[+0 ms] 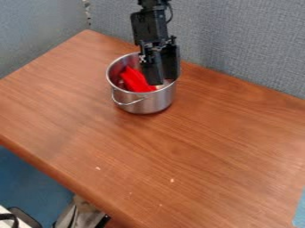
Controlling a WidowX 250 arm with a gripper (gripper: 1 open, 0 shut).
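Note:
A steel pot (143,101) with a wire handle stands toward the back of the wooden table. Inside it lies a red object (136,82). My black gripper (160,71) reaches down from above over the back right part of the pot, beside the red object. It is open, with its lower end partly at or inside the rim.
The wooden table (179,160) is bare in front of and around the pot. Grey fabric panels (238,53) border it at the back and left. Cables lie off the table at the lower left.

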